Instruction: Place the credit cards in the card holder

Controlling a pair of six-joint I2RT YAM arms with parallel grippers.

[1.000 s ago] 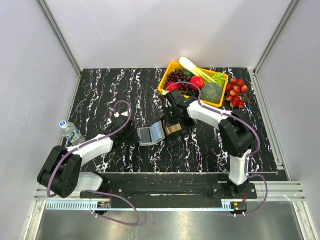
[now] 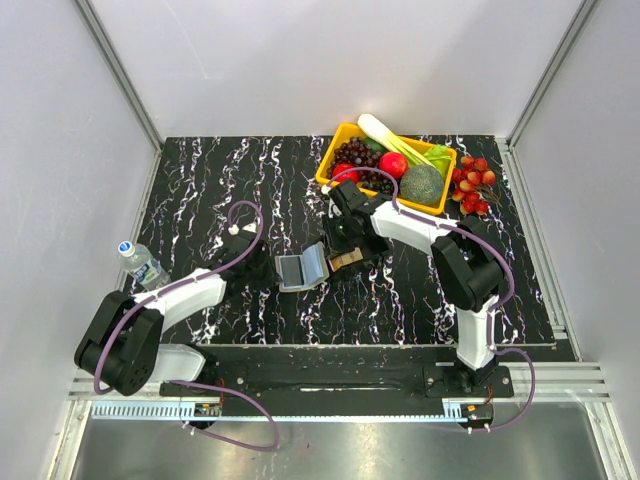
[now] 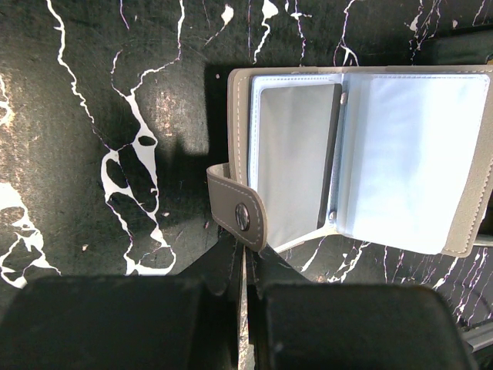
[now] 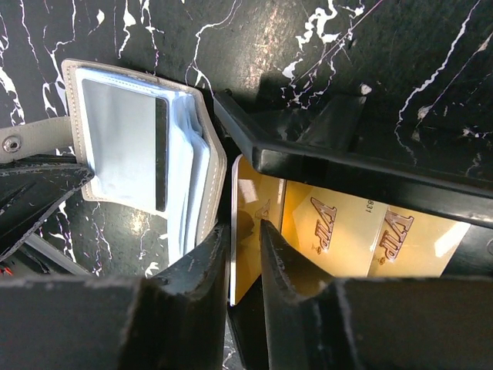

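Note:
The card holder (image 2: 301, 268) lies open on the table between the arms, its clear sleeves (image 3: 416, 154) showing in the left wrist view. My left gripper is shut at the holder's left edge, right by the snap strap (image 3: 235, 204); whether the strap is pinched is hard to tell. Several gold cards (image 4: 327, 220) lean in a black rack (image 4: 331, 166) just right of the holder. Over the front card (image 4: 254, 204) my right gripper stands open, one fingertip on each side of that card.
Behind the right gripper sits a yellow basket (image 2: 322, 172) of produce, with red fruit (image 2: 473, 185) beside it. A water bottle (image 2: 144, 265) stands at the left edge. Table is bare in front and at back left.
The right arm has shifted slightly to the left, and its gripper now covers a little more of the gold cards. The left arm and holder look unmoved.

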